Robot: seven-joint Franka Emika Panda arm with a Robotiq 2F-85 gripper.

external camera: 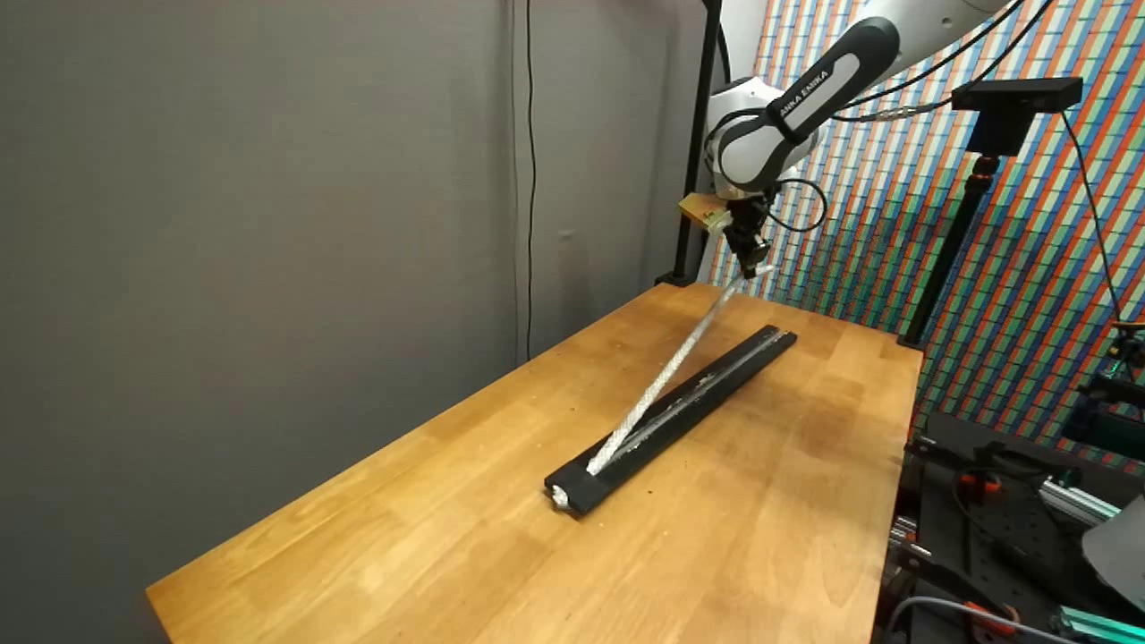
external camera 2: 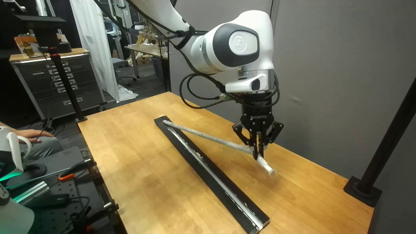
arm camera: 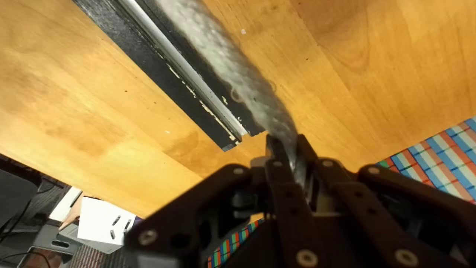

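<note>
A white braided rope (external camera: 665, 376) runs taut and slanting from one end of a black grooved bar (external camera: 708, 397) up to my gripper (external camera: 750, 268). My gripper (external camera 2: 258, 155) is shut on the rope (external camera 2: 210, 137) close to its free end, and a short frayed tip sticks out past the fingers. Only at the bar's far end, in exterior view 2, does the rope enter the black bar (external camera 2: 218, 183); elsewhere the pale groove is empty. Seen from the wrist, the rope (arm camera: 241, 76) passes between the fingers, beside and above the groove of the bar (arm camera: 178, 93).
The wooden table (external camera: 462, 515) is otherwise clear around the bar. Black poles stand at its edges, one with a foot (external camera 2: 362, 191) at the right in exterior view 2. A grey wall panel (external camera: 322, 193) runs along one side.
</note>
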